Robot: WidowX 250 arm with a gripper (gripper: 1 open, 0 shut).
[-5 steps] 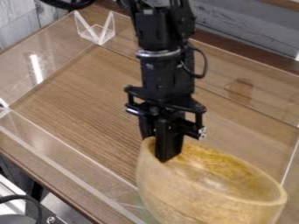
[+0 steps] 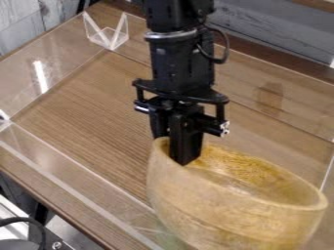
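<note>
My black gripper [image 2: 178, 142] reaches down from the top centre and is shut on the near-left rim of a large yellowish bowl [image 2: 235, 215] at the lower right. The fingertips are partly hidden where they meet the rim. The bowl's inside shows, yellow and empty as far as visible.
A wooden floor or table [image 2: 72, 107] spreads to the left, with clear room there. A clear V-shaped plastic piece [image 2: 107, 27] stands at the top left. A low wall runs along the back, and a dark cable [image 2: 20, 227] lies at the lower left.
The gripper and bowl have shifted slightly over the last second, the bowl a little higher in view than a second ago. The grip looks the same.
</note>
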